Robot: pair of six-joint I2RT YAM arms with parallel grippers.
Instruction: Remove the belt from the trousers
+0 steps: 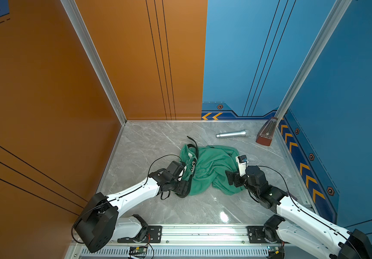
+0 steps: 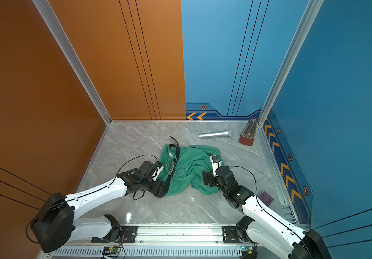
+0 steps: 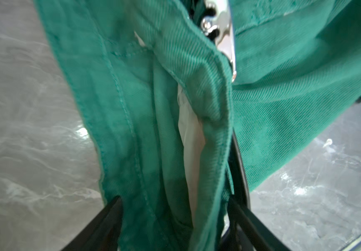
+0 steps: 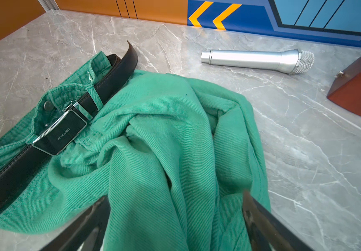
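Observation:
Green trousers lie crumpled mid-table, the waistband along their left side. The black belt runs through the loops, its buckle facing up and its tip curling at the back. My left gripper is down at the near end of the waistband, part open around a green fold beside the belt; whether it grips cannot be told. My right gripper stands open low over the right part of the trousers, the buckle ahead and left of it.
A silver microphone lies behind the trousers. A reddish wooden object stands at the back right corner. A purple block lies at the front right. Bare marble shows at the back left.

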